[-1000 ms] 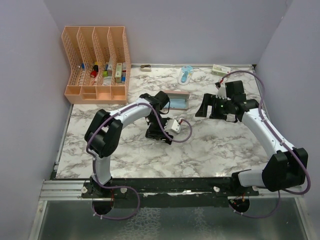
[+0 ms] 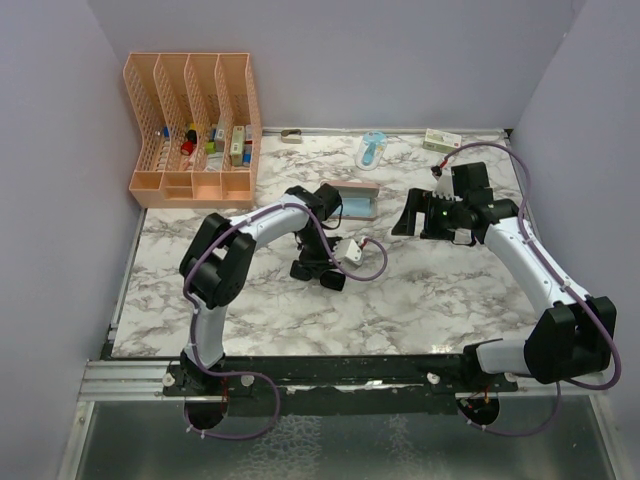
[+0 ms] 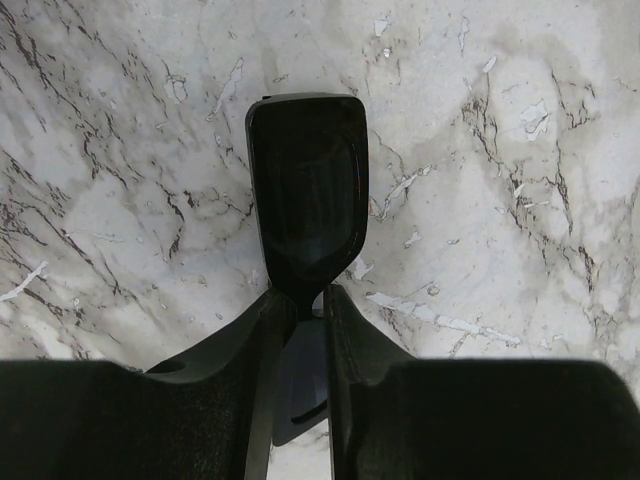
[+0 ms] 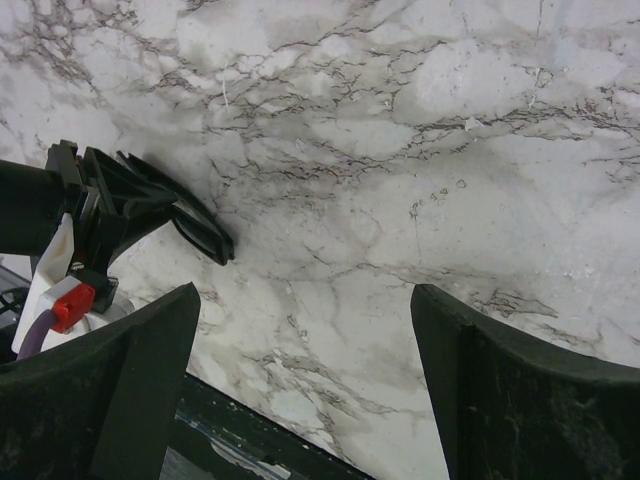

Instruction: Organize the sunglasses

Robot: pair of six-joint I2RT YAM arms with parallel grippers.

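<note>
Dark folded sunglasses (image 3: 308, 190) lie on the marble table, their two lenses in a line in the left wrist view. My left gripper straddles the narrow bridge between the lenses, its fingers close together on either side. A sliver of table shows beside the bridge, and whether both fingers press on it is unclear. From above, one lens (image 2: 333, 280) shows beyond that gripper. In the right wrist view, the sunglasses (image 4: 205, 235) stick out from the left fingers. My right gripper is wide open over bare table, holding nothing.
A tan compartment rack (image 2: 195, 180) with small items stands at the back left. Behind the left gripper is a pinkish box with a light blue inside (image 2: 357, 207). Farther back lie a blue-and-white item (image 2: 371, 149) and a small box (image 2: 441, 140). The front table is clear.
My left arm has shifted slightly to the right, and its fingers cover less of the sunglasses from above. The right arm stays put.
</note>
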